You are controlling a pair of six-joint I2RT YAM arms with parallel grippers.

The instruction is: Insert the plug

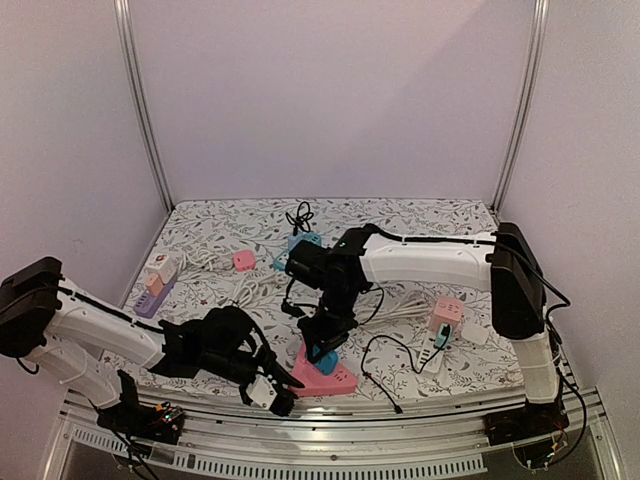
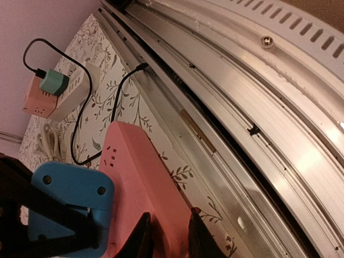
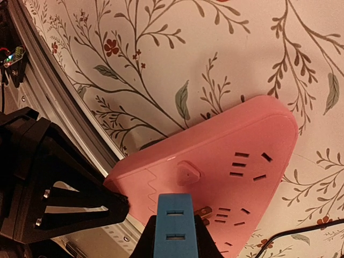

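Observation:
A pink triangular power strip [image 1: 335, 383] [image 2: 134, 172] [image 3: 252, 134] lies at the table's front edge. My left gripper [image 1: 290, 388] is shut on its end, one black finger showing at its left in the right wrist view. Over the strip, my right gripper [image 1: 318, 350] is shut on a blue plug [image 2: 70, 183] [image 3: 174, 220]. Copper-coloured prongs show just beside the plug, above the strip's slots; whether they are in any slot cannot be told.
A white strip with pink and teal plugs [image 1: 432, 360] and a black cable lies to the right. Coiled white cables, a purple strip [image 1: 152, 298] and other blocks lie behind and left. A metal rail [image 1: 330, 420] runs along the front.

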